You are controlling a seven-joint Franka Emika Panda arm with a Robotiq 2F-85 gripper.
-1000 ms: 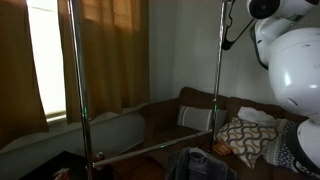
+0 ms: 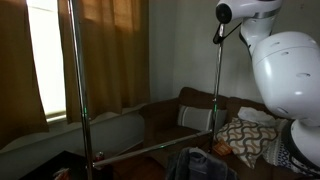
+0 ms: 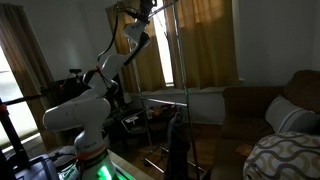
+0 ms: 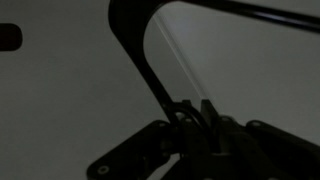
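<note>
In the wrist view my gripper is shut on a slim black bar that looks like part of a hanger. The bar bends above the fingers, and one arm of it runs off to the upper right. High up in exterior view 1, a small dark piece hangs by the top of the right-hand metal pole, below the end of my arm. The dark wrist view hides finer detail. A dark grey garment hangs low by the metal rack.
The rack's uprights and its low crossbar stand to the left of most of my arm in exterior view 1. Behind are a brown sofa with patterned pillows and brown curtains. A dark table is at lower left.
My arm's end has moved left in exterior view 1, closer to the top of the right-hand pole, and the dark piece has gone with it. The garment and rack look unmoved.
</note>
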